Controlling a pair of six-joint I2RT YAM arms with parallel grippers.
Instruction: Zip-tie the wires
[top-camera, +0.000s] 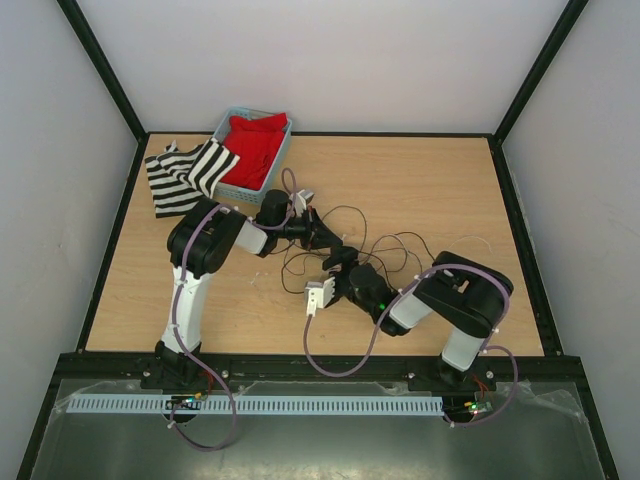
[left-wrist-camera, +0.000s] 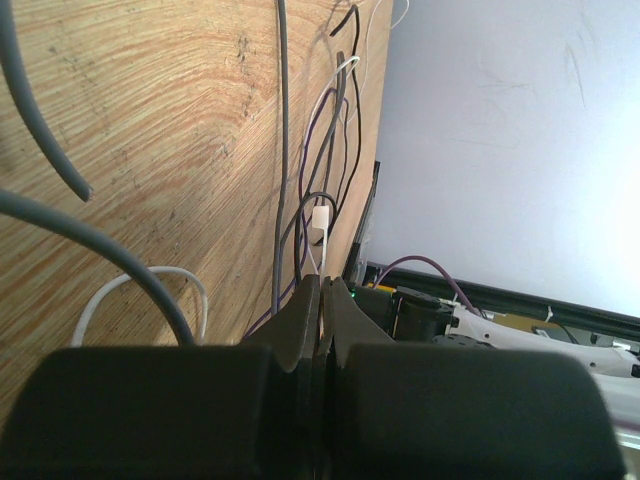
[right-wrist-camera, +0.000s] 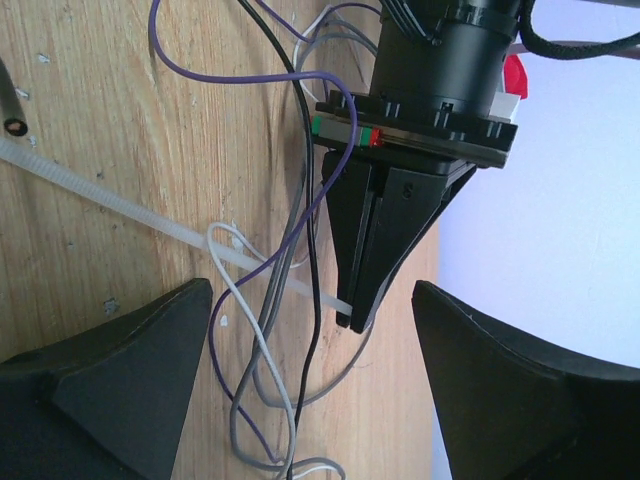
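A bundle of grey, black, purple and white wires (right-wrist-camera: 307, 215) lies loosely on the wooden table. The translucent white zip tie (right-wrist-camera: 120, 205) runs across the bundle, with several wires passing over it on the camera's side. My left gripper is shut, and one end of the strap meets its fingertips (right-wrist-camera: 358, 312) in the right wrist view. In the left wrist view, a small white block (left-wrist-camera: 320, 217) is visible on the tie beyond those tips. Close by, my right gripper stands open around the area of the wires, holding nothing.
A blue-grey basket (top-camera: 284, 160) with red cloth (top-camera: 257, 148) stands at the back left, beside a striped cloth (top-camera: 180, 180). A cut grey cable end (left-wrist-camera: 70, 175) lies near the left gripper. The table's back right is clear.
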